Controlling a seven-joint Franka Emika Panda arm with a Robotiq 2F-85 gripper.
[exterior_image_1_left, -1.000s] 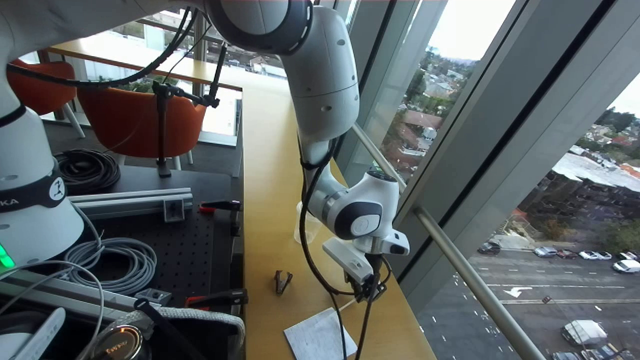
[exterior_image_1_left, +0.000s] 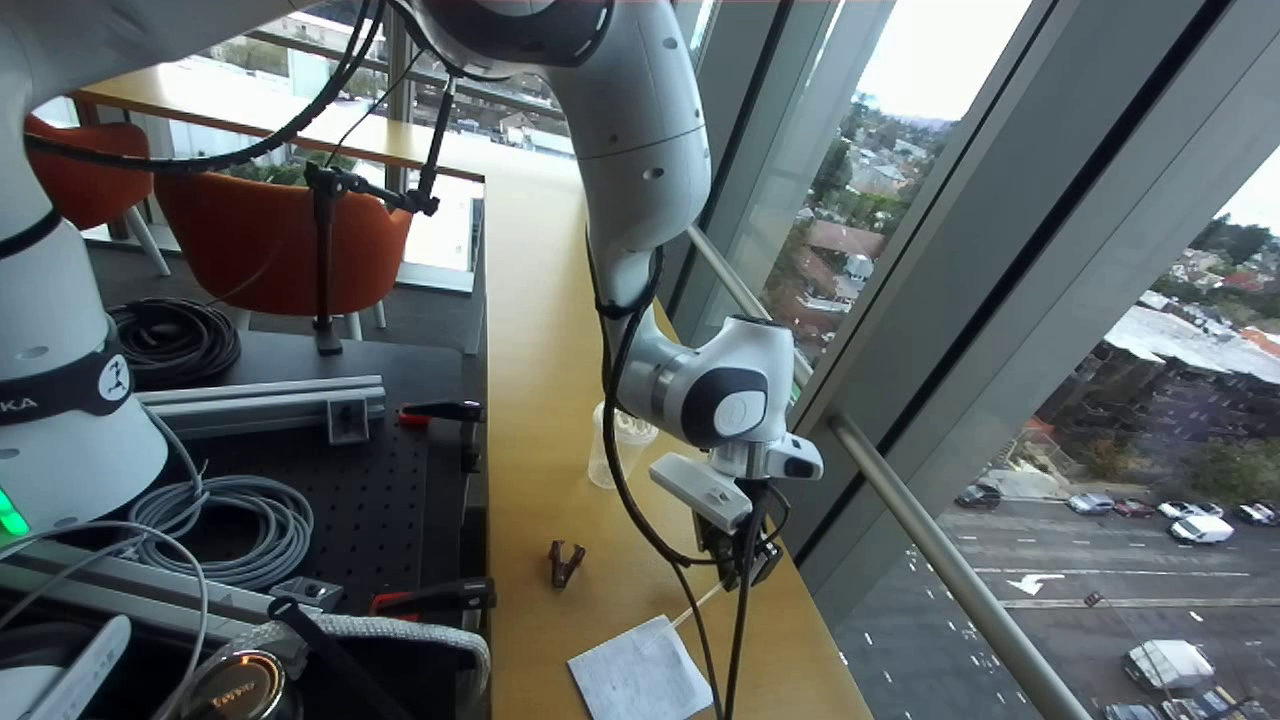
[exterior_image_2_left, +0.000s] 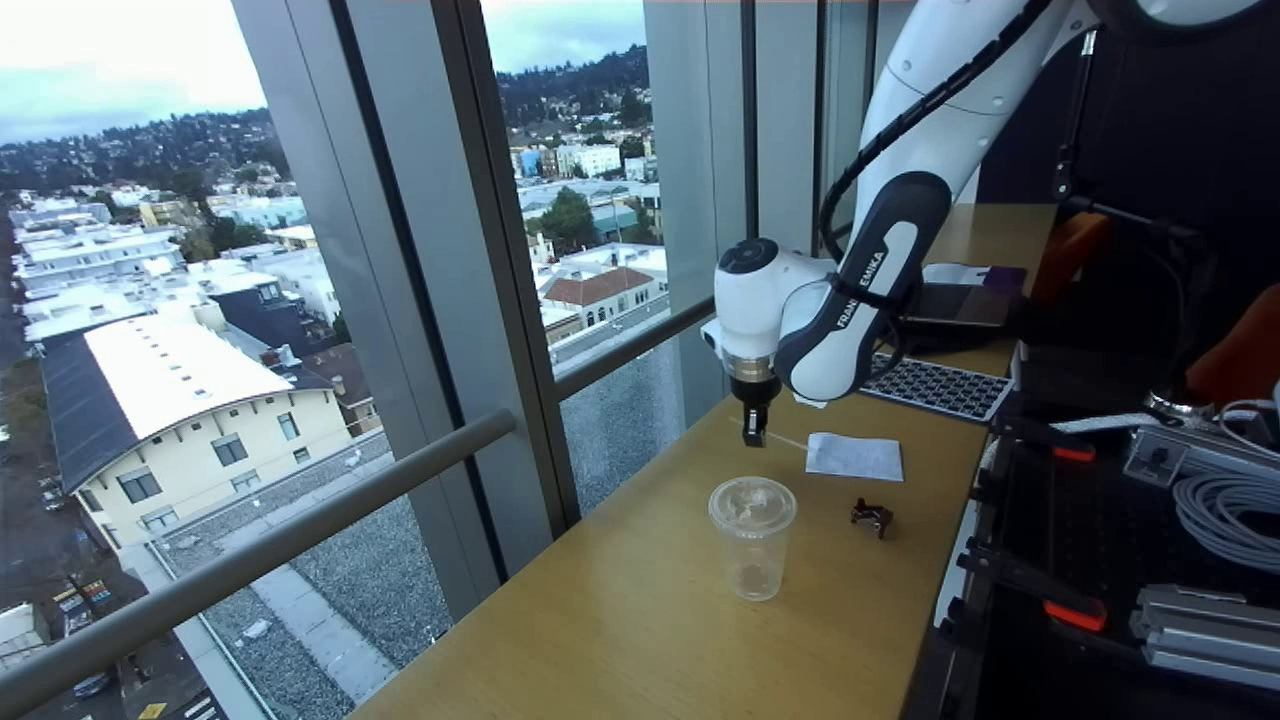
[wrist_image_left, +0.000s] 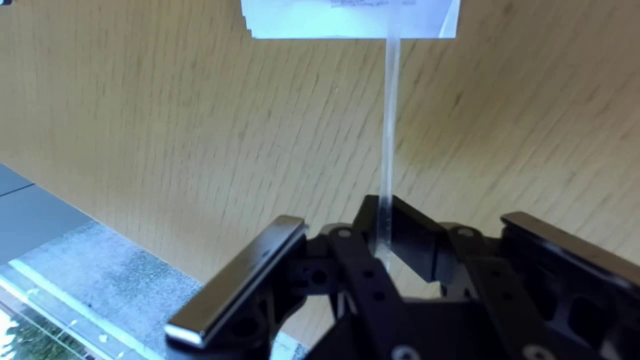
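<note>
A thin clear straw (wrist_image_left: 390, 114) runs between the pads of my gripper, which is shut on it near one end. Its far end reaches over the white paper (wrist_image_left: 348, 23) in the wrist view. Seen from exterior view 2, the gripper (exterior_image_2_left: 755, 430) hangs above the table near the window side, and the pale straw (exterior_image_2_left: 786, 442) sticks out sideways toward the paper (exterior_image_2_left: 854, 456). A clear plastic cup with a lid (exterior_image_2_left: 756, 546) stands upright on the table, apart from the gripper. In exterior view 1 the arm's cable partly covers the cup (exterior_image_1_left: 603, 450).
A small dark clip (exterior_image_2_left: 872, 517) lies on the table between cup and clamps. Behind the paper are a keyboard (exterior_image_2_left: 942, 386) and a laptop (exterior_image_2_left: 960, 306). The window rail (exterior_image_2_left: 276, 534) borders one side. Bare table (exterior_image_2_left: 648, 636) lies in front of the cup.
The gripper and wrist have risen a little in exterior view 1. Cup, clip and paper have stayed in place.
</note>
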